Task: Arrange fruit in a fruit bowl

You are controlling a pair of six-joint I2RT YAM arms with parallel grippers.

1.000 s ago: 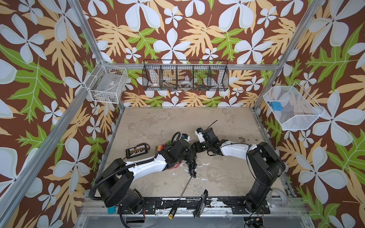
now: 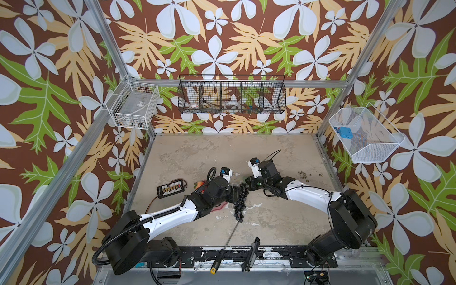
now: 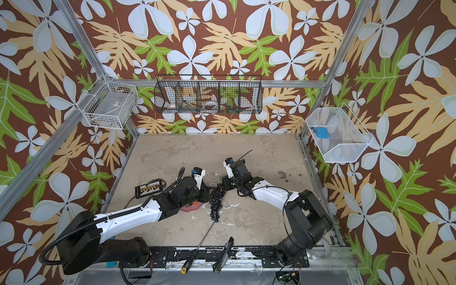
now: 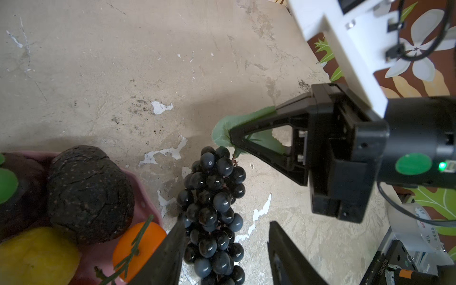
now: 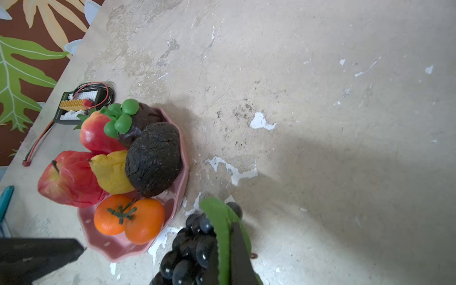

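A bunch of black grapes (image 4: 209,213) lies right of the pink bowl (image 5: 99,242), which holds a red apple (image 5: 71,180), yellow fruit (image 5: 109,171), two oranges (image 5: 147,223), a dark round fruit (image 5: 154,159) and other fruit. My left gripper hangs open above the grapes. My right gripper is at the bunch's stem end by the green leaf (image 4: 223,123); it looks shut, with the leaf at its fingertips. Whether it grips the leaf is unclear.
A battery board with cables (image 2: 171,188) lies left of the bowl. A long screwdriver (image 2: 228,239) lies at the front. Wire baskets (image 2: 230,97) hang on the walls. The back and right of the table are clear.
Both arms have shifted slightly, the right gripper toward the viewer's right with its forearm lower in the picture. More of the grape bunch shows between them.
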